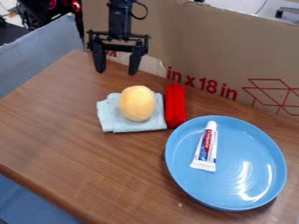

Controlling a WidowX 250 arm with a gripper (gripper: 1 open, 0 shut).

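Note:
My black gripper [117, 64] hangs open above the back left of the wooden table, with nothing between its fingers. Below it and a little to the right, a pale yellow, round potato-like object [136, 102] rests on a folded light blue cloth [114, 121]. A red elongated object [176, 106] lies just right of them. On the right, a blue plate [247, 171] holds a white toothpaste tube [205, 145].
A cardboard box [216, 57] stands along the back of the table [70, 149]. The left and front of the tabletop are clear. A grey surface [35, 66] borders the table at the left.

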